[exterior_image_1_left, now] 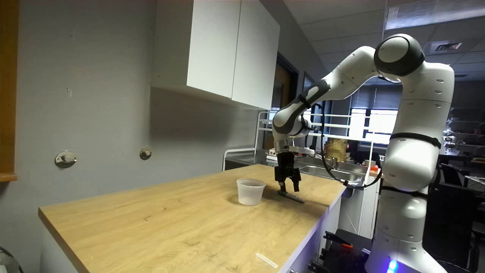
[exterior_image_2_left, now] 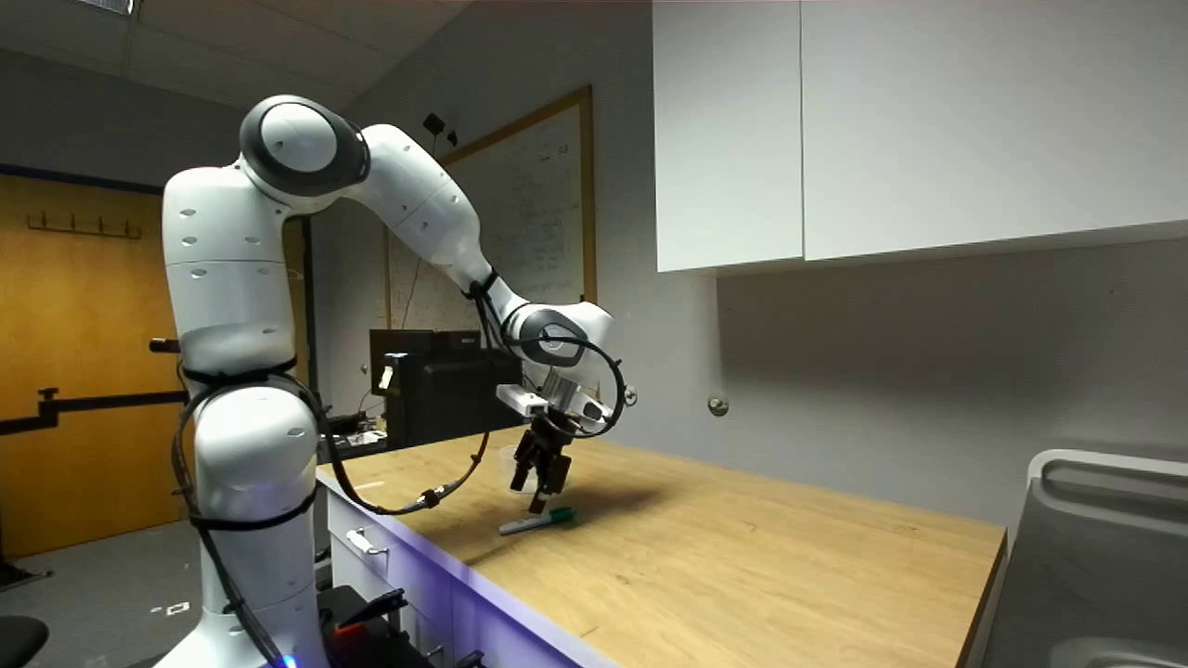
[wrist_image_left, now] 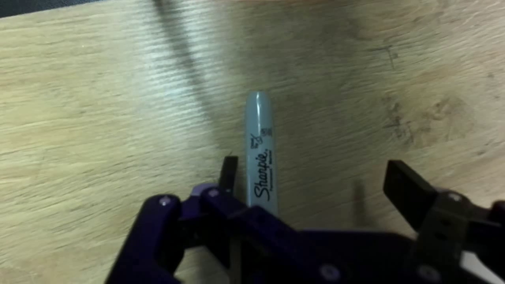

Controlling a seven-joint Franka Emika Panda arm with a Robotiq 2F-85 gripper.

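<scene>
A grey Sharpie marker point(wrist_image_left: 259, 142) lies on the wooden counter, its lower part hidden behind the gripper's body in the wrist view. In exterior view 2 the marker point(exterior_image_2_left: 523, 524) shows a green end point(exterior_image_2_left: 560, 514). My gripper is open above it, fingers wide apart with nothing held. The marker sits close beside the left finger point(wrist_image_left: 228, 172), well away from the right finger point(wrist_image_left: 409, 189). From exterior view 1, the gripper point(exterior_image_1_left: 289, 187) hangs just over the marker point(exterior_image_1_left: 291, 197). A translucent white tub point(exterior_image_1_left: 250, 193) stands upright to its left.
The wooden counter point(exterior_image_1_left: 150, 223) is mostly bare, with a small white strip point(exterior_image_1_left: 266, 260) near its front edge. White cabinets point(exterior_image_1_left: 227, 50) hang overhead. A sink point(exterior_image_1_left: 332, 173) lies beyond the counter's far end.
</scene>
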